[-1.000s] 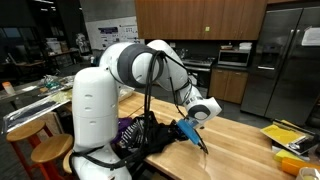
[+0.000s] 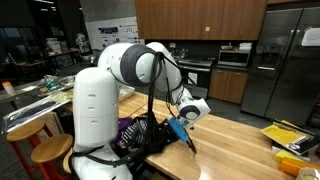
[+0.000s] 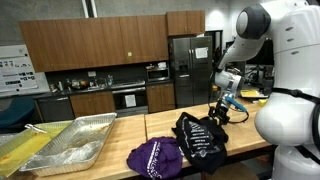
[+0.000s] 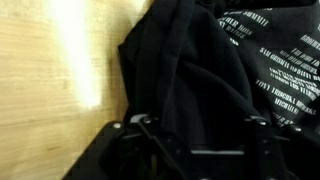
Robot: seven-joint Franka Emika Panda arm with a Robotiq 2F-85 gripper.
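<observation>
A black garment with white printed text (image 4: 285, 70) fills much of the wrist view. It lies crumpled on the wooden table, and exterior view 2 shows the black cloth (image 3: 198, 142) spread beside a purple cloth (image 3: 155, 158). My gripper is low over the garment's dark folds, its fingers standing apart with black fabric visible between and beyond them. Whether the fingers touch the fabric cannot be made out. Exterior view 1 has the arm's blue-marked gripper end at the right edge of the black heap (image 2: 145, 133).
Bare tabletop (image 2: 225, 150) lies to the right of the cloth in exterior view 1. Yellow items (image 2: 288, 136) sit at the table's far right. A metal tray (image 3: 75, 142) stands at the left in exterior view 2. Stools (image 2: 48, 150) stand at the left in exterior view 1.
In exterior view 1 the gripper end has shifted left, toward the black heap. The cloths look much the same.
</observation>
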